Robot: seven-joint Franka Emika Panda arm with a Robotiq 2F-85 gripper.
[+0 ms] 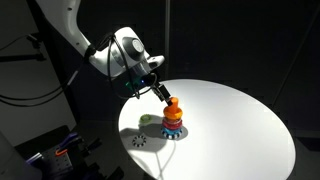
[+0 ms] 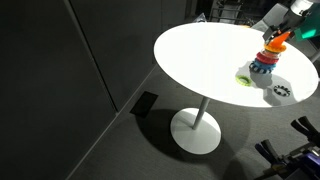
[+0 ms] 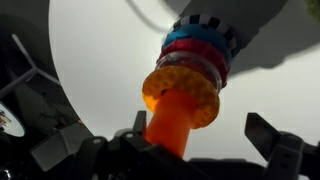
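A tower of stacked rings (image 1: 173,122) stands upright on the white table, in the left part of the tabletop in exterior view 1. Its orange peg (image 3: 170,123) points up toward the wrist camera, above a scalloped orange ring (image 3: 204,92), red and teal rings, and a checkered base (image 3: 206,21). Just over the tower's upper left side, my gripper (image 1: 162,93) is open. From the wrist, the peg lies between the two dark fingers, much closer to the left one (image 3: 137,128) than the right one (image 3: 262,133). Whether that left finger touches it, I cannot tell.
A pale green ring (image 1: 145,118) and a dark-and-white toothed ring (image 1: 139,141) lie flat on the table, left of the tower. The table's bare surface (image 1: 240,130) stretches clear to the right.
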